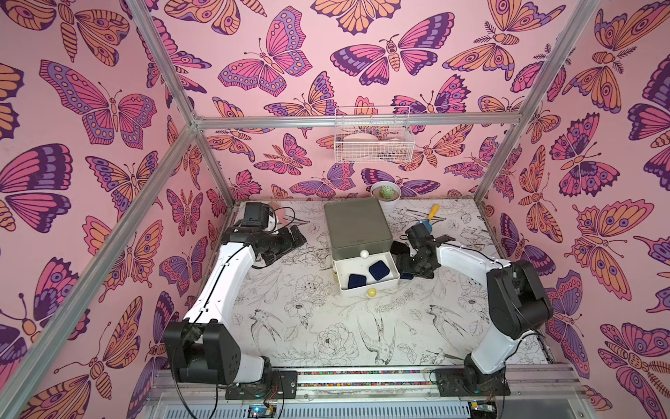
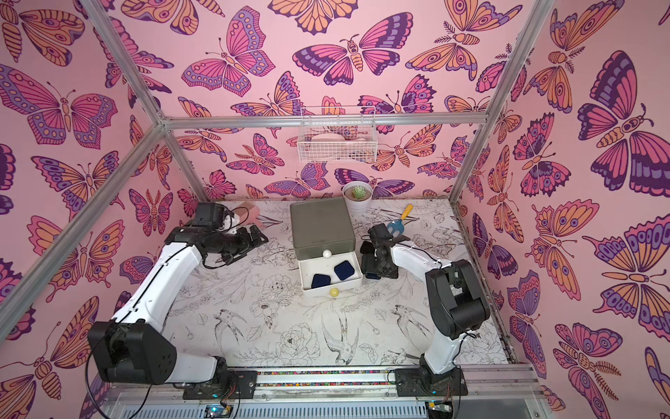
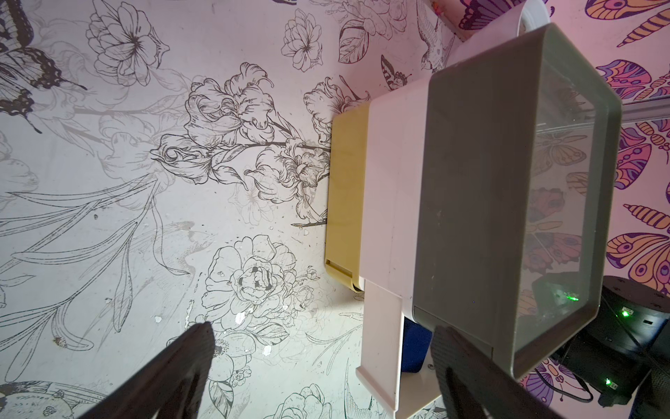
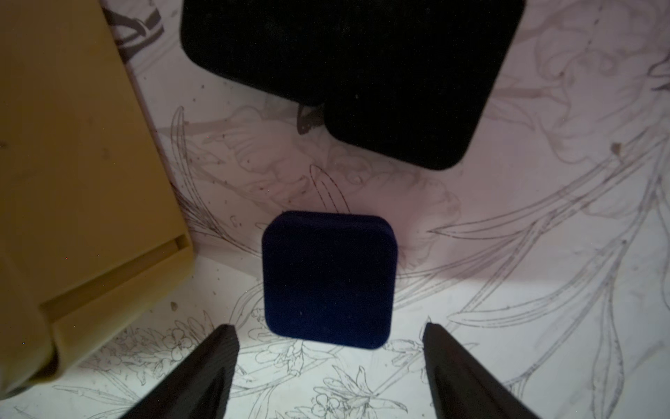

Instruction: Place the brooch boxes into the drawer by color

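Observation:
A dark blue brooch box (image 4: 329, 279) lies on the table just right of the drawer unit. My right gripper is over it, its fingers apart on either side below the box in the right wrist view, nothing held. Farther back, two black brooch boxes (image 4: 418, 104) lie touching each other. The white drawer (image 1: 364, 285) is pulled out and holds two dark blue boxes, one in front left (image 1: 356, 280) and one at right (image 1: 379, 270). On the left, well clear of the unit, my left gripper stands open and empty.
The grey-topped drawer unit (image 1: 358, 227) stands mid-table, with a yellow lower drawer (image 3: 345, 195) shut beneath. A potted plant (image 1: 386, 192) is behind it. A yellow-handled tool (image 1: 432, 211) lies at back right. The table's front is clear.

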